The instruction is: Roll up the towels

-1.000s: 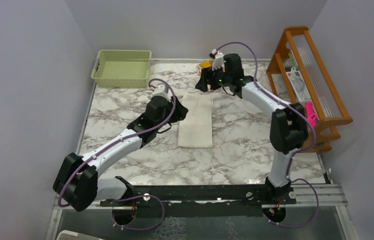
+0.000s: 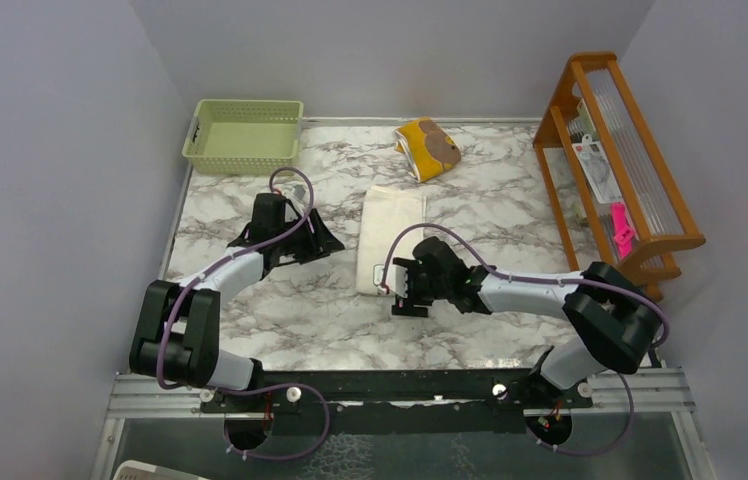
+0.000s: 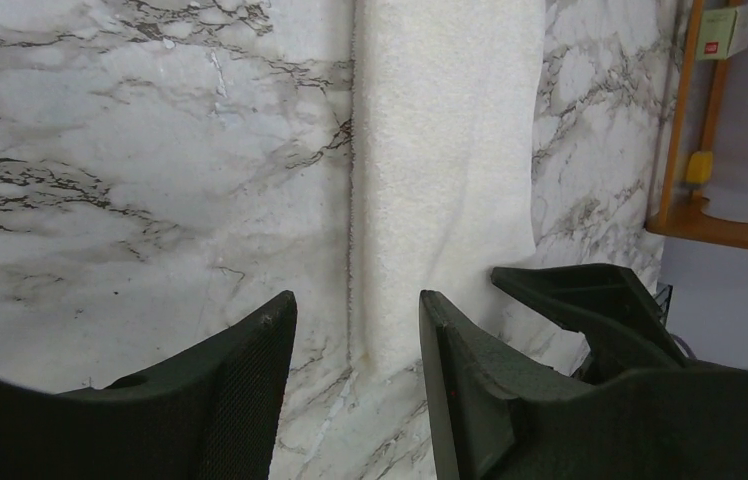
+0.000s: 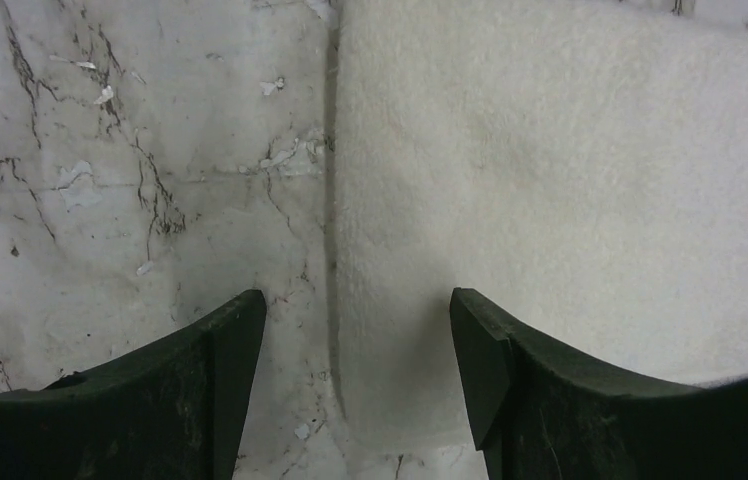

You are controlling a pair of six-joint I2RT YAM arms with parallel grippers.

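A white towel (image 2: 387, 220), folded into a flat rectangle, lies in the middle of the marble-patterned table. Over its near right corner is my right gripper (image 2: 409, 290). Seen from the right wrist, the towel's edge (image 4: 350, 250) runs between the parted fingers, one over bare table and one over cloth; whether they touch it I cannot tell. My left gripper stands open at the towel's left side, with nothing held. The towel (image 3: 450, 140) stretches away from it in the left wrist view. A yellow-and-brown folded towel (image 2: 428, 149) lies at the back.
An empty green basket (image 2: 245, 163) occupies the back left corner. On the right, a wooden rack (image 2: 665, 243) holds a pink item (image 2: 622, 229) and other things. Bare table lies in front of the white towel.
My right arm has swung from the back of the table to the towel's near right corner. The left gripper has moved off the towel to the left. The white towel looks unchanged.
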